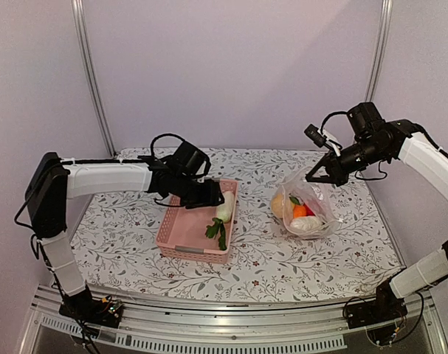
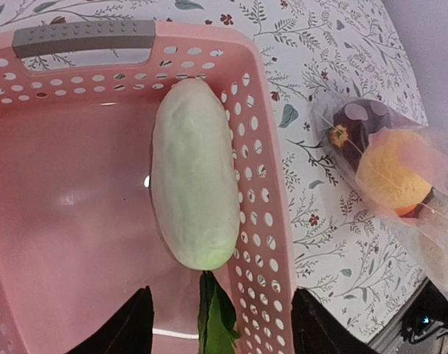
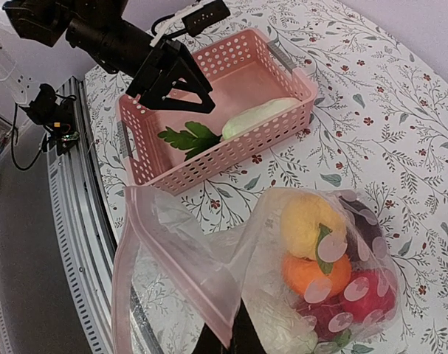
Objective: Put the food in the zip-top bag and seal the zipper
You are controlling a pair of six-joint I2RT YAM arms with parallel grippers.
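A white radish with green leaves (image 2: 196, 173) lies along one side inside the pink basket (image 1: 164, 234). Above it is my left gripper, its fingers apart on either side of the leafy end, nothing between them at their height. The clear zip bag (image 3: 242, 228) stands to the right of the basket, its mouth spread. Inside it show a yellow fruit (image 3: 303, 225), an orange fruit (image 3: 317, 275), a red one (image 3: 369, 293) and a pale white item (image 1: 305, 223). My right gripper is shut on the bag's edge, its pads mostly hidden by the film.
Floral cloth (image 1: 246, 273) between the basket and the bag is clear. The basket's perforated wall (image 2: 264, 192) rises close beside the radish. A metal rail (image 1: 209, 324) runs along the table's front.
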